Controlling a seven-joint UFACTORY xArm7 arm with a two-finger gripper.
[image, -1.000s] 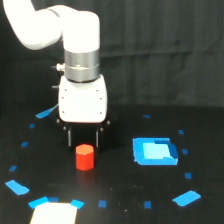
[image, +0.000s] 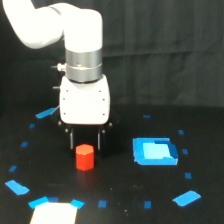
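Observation:
A red block (image: 85, 158) with a hexagonal outline rests on the black table at the left of the middle. Just above it in the view is my gripper (image: 86, 138), pointing down with its dark, thin fingers apart. Between the fingers I see nothing held. How far the fingertips are from the block in depth is hard to tell against the dark background.
To the right lies a blue-edged square with a light blue centre (image: 156, 151). A pale square with blue tape (image: 54, 213) is at the front left. Small blue tape marks dot the table, whose middle is otherwise clear.
My gripper has come down slightly, closer to the red block in the view. The block and the squares have stayed where they were.

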